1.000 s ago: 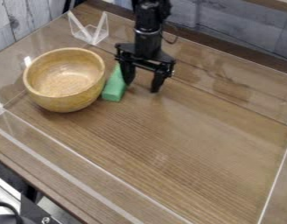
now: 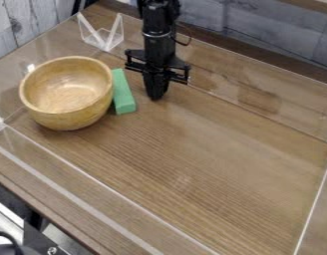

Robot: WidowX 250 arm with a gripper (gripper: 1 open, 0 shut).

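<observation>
My gripper (image 2: 159,82) is at the upper middle, low over the wooden table, its dark fingers close together; nothing shows between them. Just left of it a green block (image 2: 123,92) lies on the table, against the right side of a large wooden bowl (image 2: 63,90). Whether the fingers touch the block is hard to tell.
The table (image 2: 213,169) is clear to the right and front. A clear plastic object (image 2: 103,34) stands at the back left, near the wall. Cables show at the bottom left corner.
The gripper has shifted slightly left and its fingers have closed. The green block has moved left, closer against the bowl.
</observation>
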